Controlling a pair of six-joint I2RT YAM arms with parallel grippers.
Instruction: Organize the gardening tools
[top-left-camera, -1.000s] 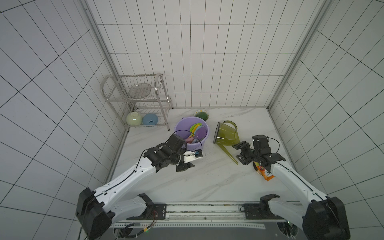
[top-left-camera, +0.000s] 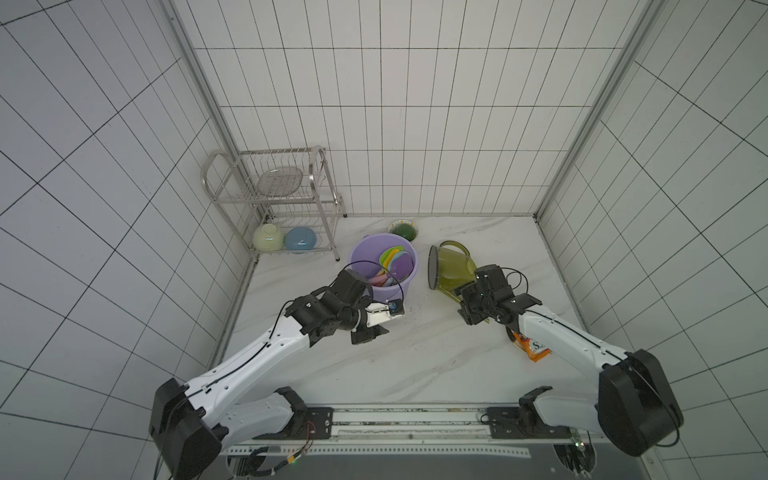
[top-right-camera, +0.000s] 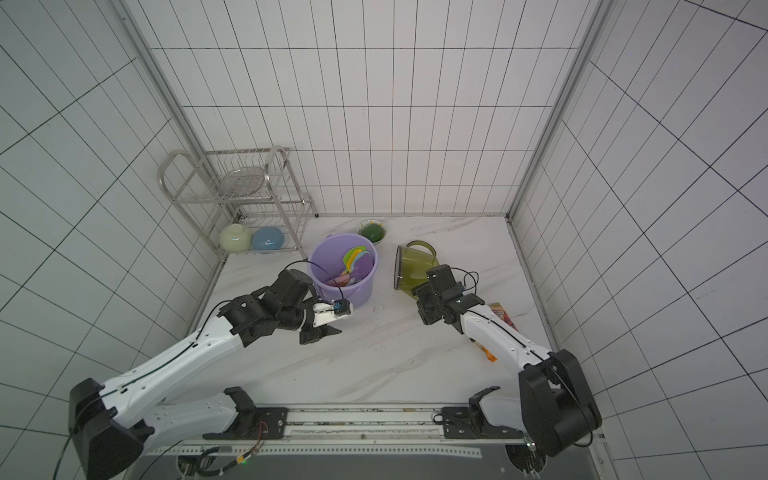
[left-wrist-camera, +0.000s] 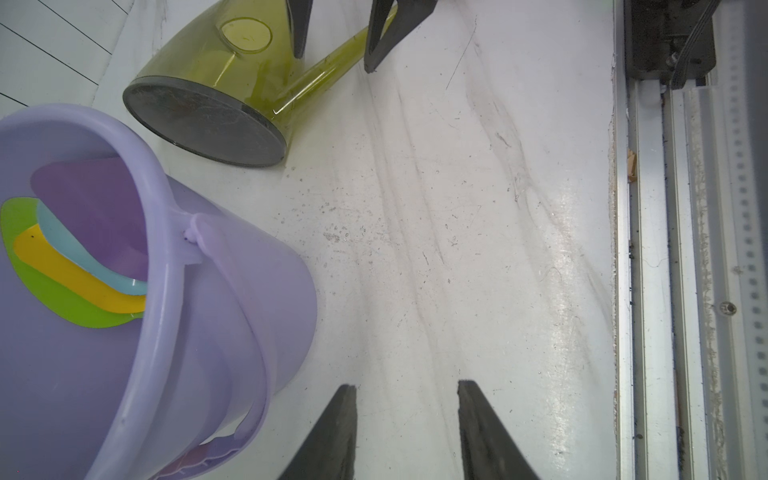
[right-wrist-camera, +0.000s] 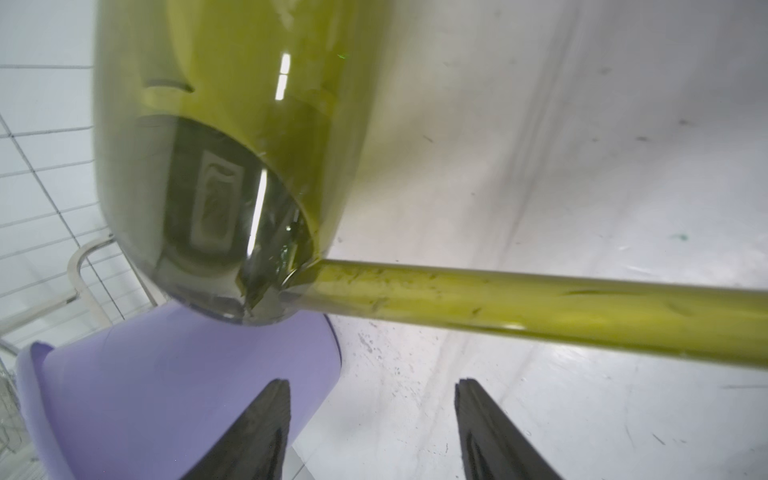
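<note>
A translucent olive-green watering can (top-left-camera: 453, 265) lies on its side at the middle right of the counter, its dark base facing the bucket. In the right wrist view its long spout (right-wrist-camera: 520, 308) crosses ahead of my right gripper, whose fingers stand apart with nothing between them. The lilac bucket (left-wrist-camera: 232, 320) holds colourful tools (top-left-camera: 392, 260), among them green, yellow, blue and purple pieces. My left gripper is open and empty over bare counter, to the front of the bucket. An orange packet (top-left-camera: 531, 346) lies partly hidden under my right arm.
A metal dish rack (top-left-camera: 280, 200) with bowls stands at the back left. A small pot of green (top-left-camera: 404, 230) sits behind the bucket. The front middle of the counter (top-left-camera: 416, 360) is clear.
My right gripper has moved left and inward over the watering can's spout, now covering much of it. The can has shifted slightly. My left arm is nearly still.
</note>
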